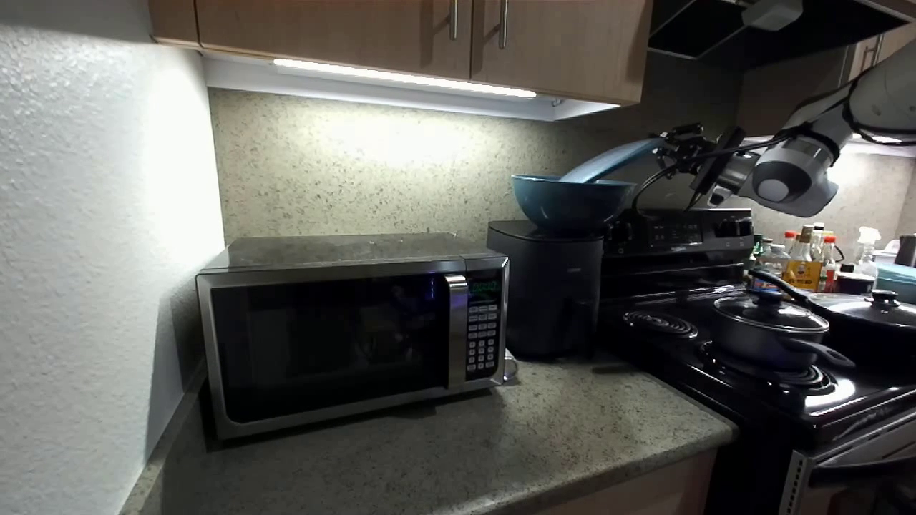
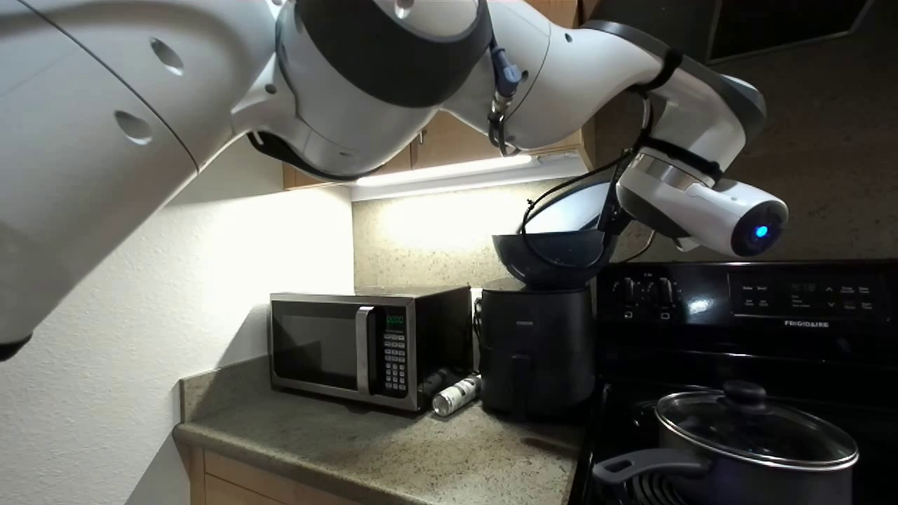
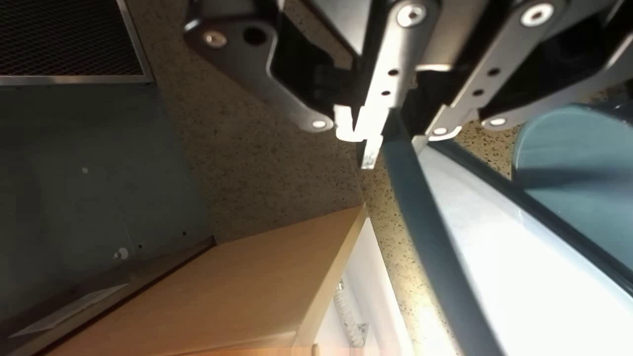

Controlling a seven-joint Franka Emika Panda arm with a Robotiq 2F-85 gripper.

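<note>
A blue dish with a pale inner face (image 2: 579, 209) leans steeply, its lower end inside a dark blue bowl (image 1: 568, 206). My gripper is shut on the dish's upper rim, seen edge-on between the fingertips in the wrist view. The bowl rests on top of a black air fryer (image 1: 549, 287), close to the stove. Where the dish's lower edge meets the bowl's inside is hidden. In the second exterior view, the arm's wrist mostly covers the gripper.
A microwave (image 1: 352, 335) stands left of the air fryer. Upper cabinets (image 1: 343, 34) hang above. On the stove is a lidded pot (image 1: 768, 322), with several bottles (image 1: 807, 262) behind it. The front counter (image 1: 515, 438) is bare.
</note>
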